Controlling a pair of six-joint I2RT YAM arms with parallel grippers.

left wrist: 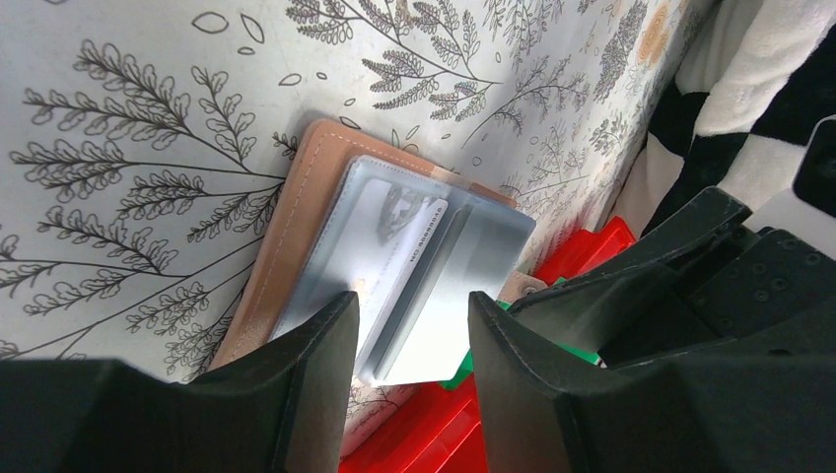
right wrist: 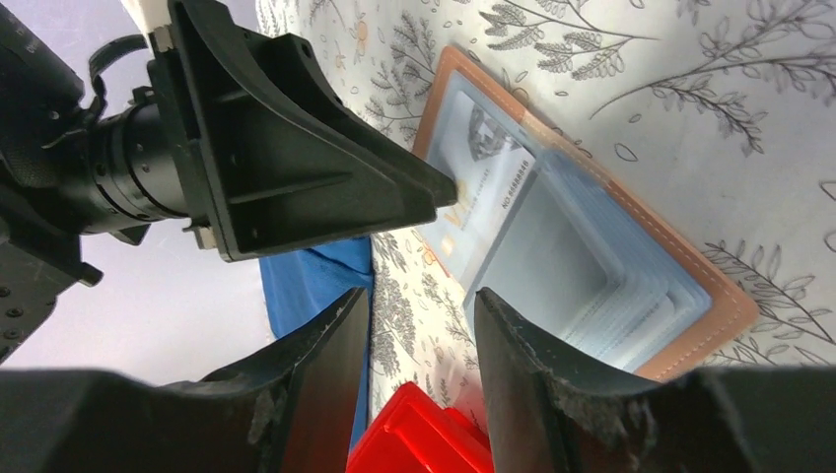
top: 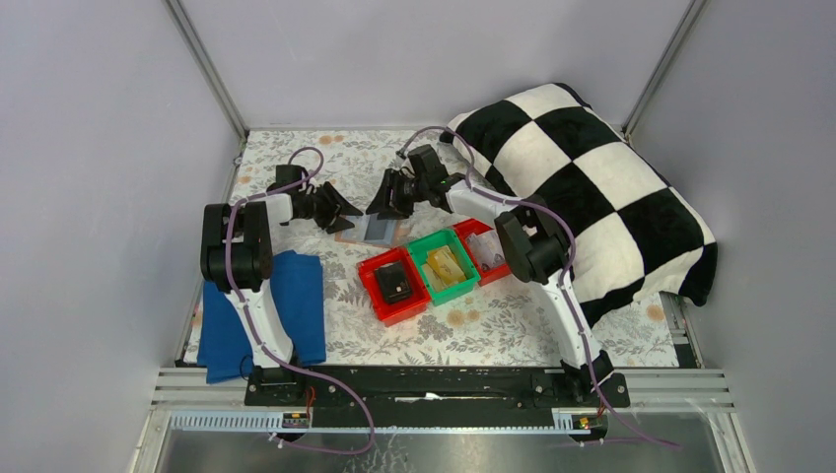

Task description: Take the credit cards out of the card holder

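The card holder lies open on the patterned table, its brown cover [left wrist: 281,232] showing around clear plastic sleeves [right wrist: 567,261]. A pale card [left wrist: 380,227] with a printed number sits inside a sleeve on the left half. Over that left half is my left gripper, open, with nothing held between its fingers. My right gripper is open and empty too, above the holder's right side. In the top view both grippers partly cover the holder [top: 373,232].
Nearer the arms stand a red bin [top: 367,266] with a black item, a green bin [top: 475,273] with a yellow item, and another red bin [top: 498,273]. A blue cloth [top: 301,296] lies left; a checkered cushion [top: 606,261] fills the right.
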